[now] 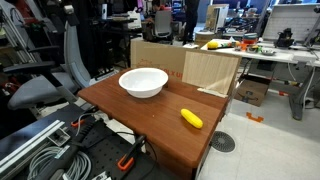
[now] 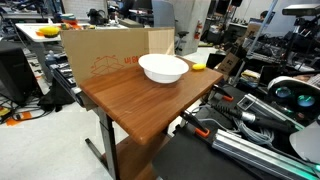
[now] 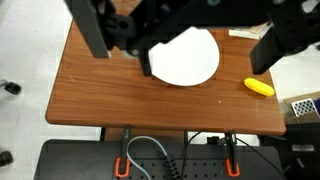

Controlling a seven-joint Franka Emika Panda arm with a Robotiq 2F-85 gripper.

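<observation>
A white bowl [image 1: 143,82] rests on the brown wooden table [image 1: 150,115], left of its middle in exterior view 1. It looks empty in the wrist view, where my gripper's dark parts cover some of its rim. A yellow, elongated object [image 1: 191,118] lies apart from the bowl, near the table's right front; in the wrist view the same yellow object [image 3: 259,87] is at the right. My gripper is open, its blurred fingers spread wide above the bowl side of the table. Nothing shows held between them.
Cardboard panels [image 2: 105,52] stand along the table's back edge. Cables [image 1: 58,160] and orange-handled clamps [image 3: 232,160] lie along the dark front bench. Bare tabletop spans the space between bowl and yellow object.
</observation>
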